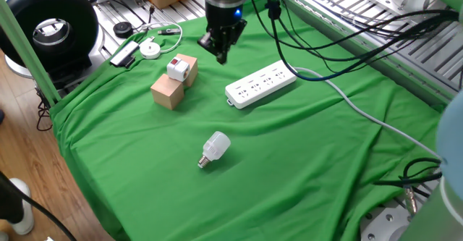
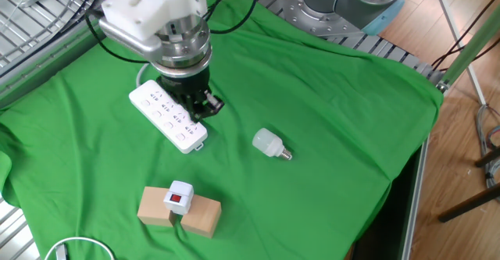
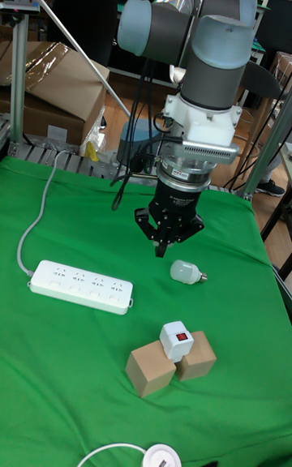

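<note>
My black gripper [image 1: 221, 57] hangs in the air above the back of the green cloth in exterior view 1. Its fingertips come together in exterior view 3 [image 3: 161, 249], with nothing visible between them. A white power strip [image 1: 260, 84] rests on the cloth, to the right of and below the gripper in exterior view 1. Lying on its side nearer the front is a white light bulb [image 1: 215, 149] with a metal screw base. A white cube-shaped plug adapter with a red switch [image 2: 179, 197] sits on top of two wooden blocks [image 2: 201, 216].
A white round charger with its cable [image 1: 150, 49] lies near the cloth's back left edge. Black cables [image 1: 347, 56] loop from the arm, and the strip's grey cord [image 1: 362, 114] runs right. Around the bulb, the cloth is clear.
</note>
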